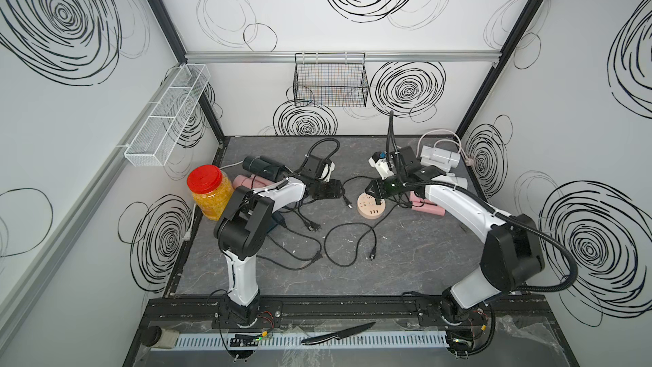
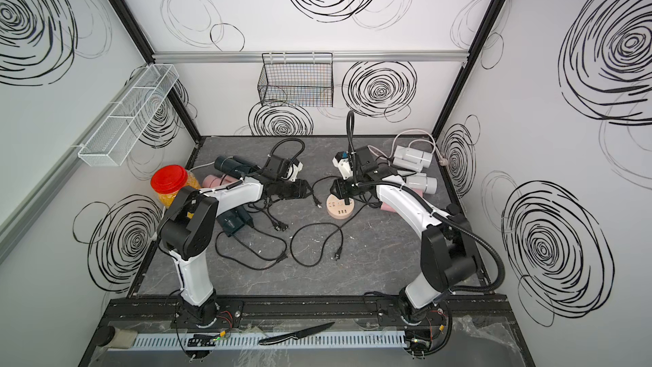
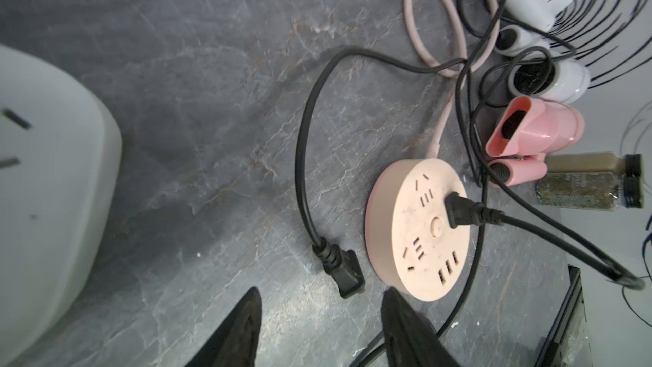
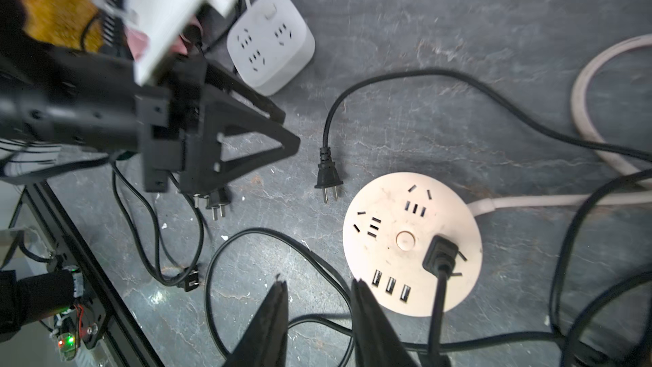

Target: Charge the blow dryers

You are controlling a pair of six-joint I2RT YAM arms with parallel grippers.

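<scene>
A round pink power hub (image 4: 380,272) lies near the table's middle, one black plug (image 4: 440,252) inserted. A loose two-pin plug (image 4: 328,175) rests just left of it. My left gripper hangs over that area, open, pointed at the loose plug. My right gripper is over the hub, fingers apart, nothing seen held. A white square power strip (image 4: 278,54) sits farther left. Pink (image 3: 543,122) and white blow dryers (image 3: 553,85) lie at the right; dark green ones (image 1: 261,166) at the left, partly hidden by my arm.
A red-lidded jar (image 1: 207,200) stands at the far left. Tangled black cords cover the middle and front of the table. Wire baskets (image 1: 330,81) hang on the back and left walls. The front middle holds only cords and plugs.
</scene>
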